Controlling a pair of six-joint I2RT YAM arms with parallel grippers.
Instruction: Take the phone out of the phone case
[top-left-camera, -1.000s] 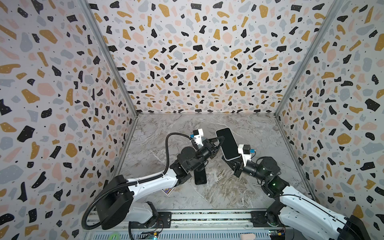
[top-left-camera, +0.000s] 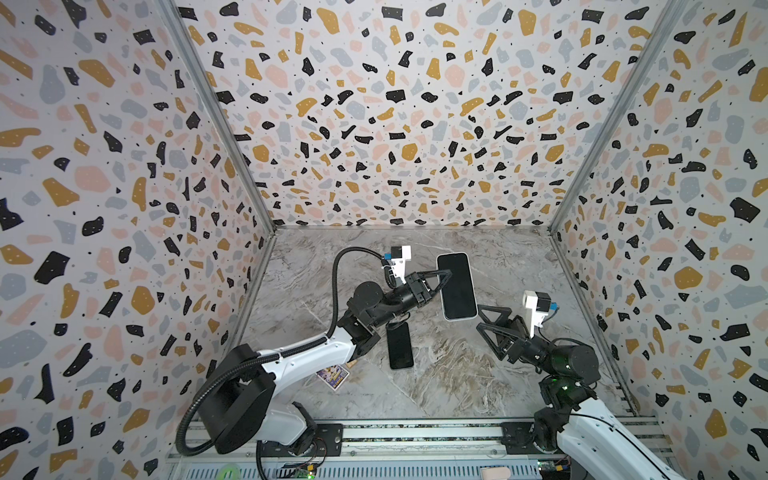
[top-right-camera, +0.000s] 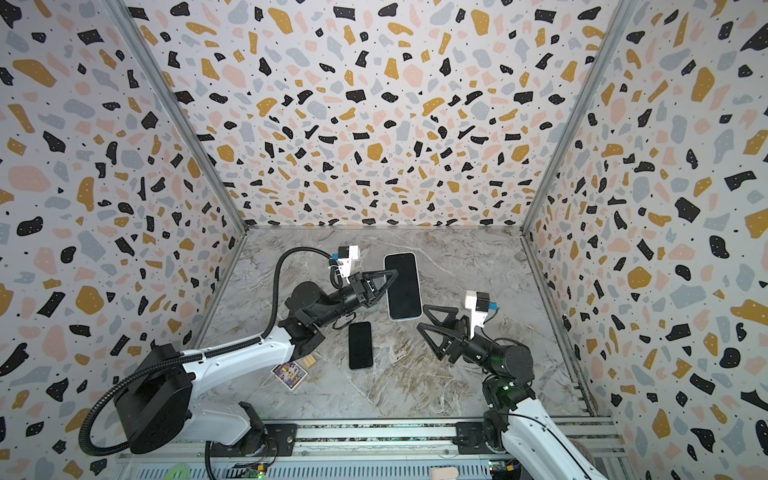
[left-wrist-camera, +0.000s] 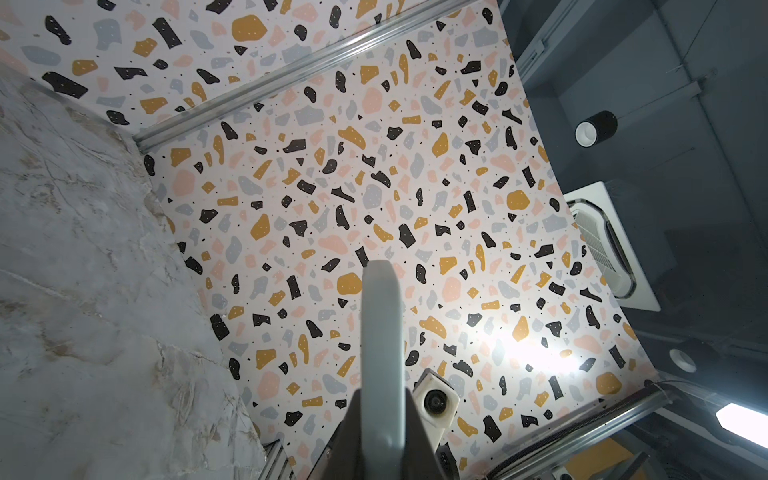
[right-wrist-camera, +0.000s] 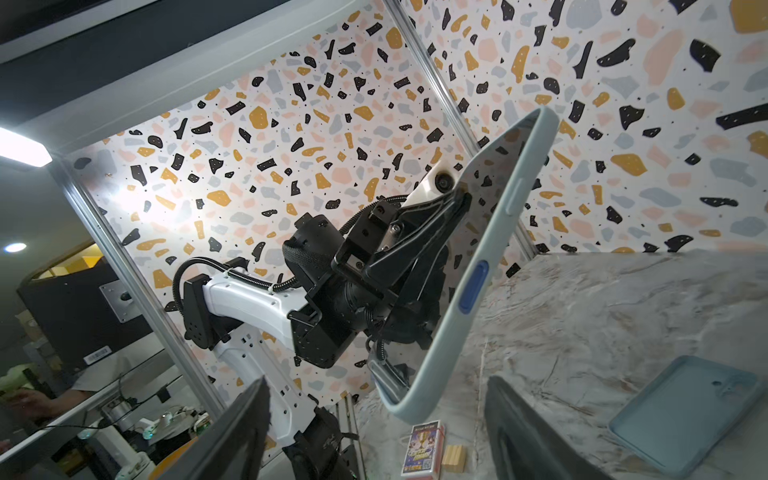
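My left gripper (top-left-camera: 440, 280) is shut on a pale-rimmed case (top-left-camera: 458, 286) with a black face, held upright above the table centre. The right wrist view shows the case (right-wrist-camera: 448, 336) edge-on, with a blue side button; the phone is inside. My right gripper (top-left-camera: 488, 324) stands open just to its lower right, apart from it. On the table below the left arm lies a dark phone-shaped object (top-left-camera: 400, 346); in the right wrist view it looks pale blue-grey.
A card box (top-right-camera: 289, 373) and small wooden blocks (top-right-camera: 309, 361) lie at the front left. The marble table (top-left-camera: 512, 256) is clear at the back and right, between patterned walls.
My right gripper has backed away to the right from the case and is open. My left gripper, still holding the case, has shifted slightly and turned it more upright.
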